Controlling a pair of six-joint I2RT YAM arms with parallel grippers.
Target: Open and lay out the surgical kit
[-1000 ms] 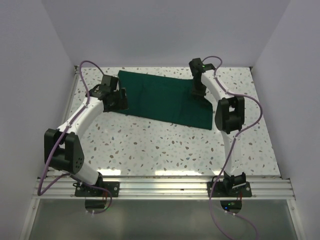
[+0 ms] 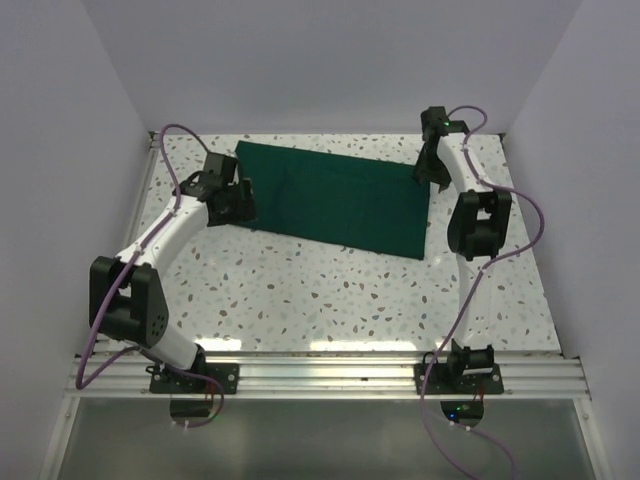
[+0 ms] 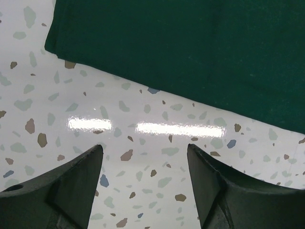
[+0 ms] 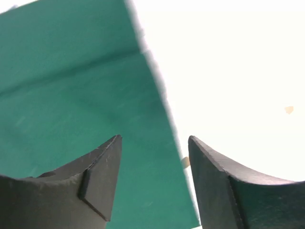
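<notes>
A dark green cloth [image 2: 340, 195] lies spread flat across the back half of the speckled table, slightly askew. Near its left end hangs my left gripper [image 2: 252, 202]. In the left wrist view, the left gripper stands open above bare table, and the near edge of the cloth [image 3: 181, 62] runs beyond its fingertips. My right gripper [image 2: 433, 180] is at the cloth's far right corner. Seen from its wrist, the right gripper is open over the right edge of the cloth [image 4: 138, 186], with nothing held between its fingers. A shallow crease crosses the cloth there.
The speckled table [image 2: 320, 300] is bare in front of the cloth. A metal rail [image 2: 320, 368] runs along the front edge, and grey walls close in the sides and back. Purple cables loop along both arms.
My right gripper has moved right, from over the cloth's right part to its right edge, uncovering that part. The left arm looks almost unchanged, but the cloth's far right corner, folded in before, has been spread out to the right.
</notes>
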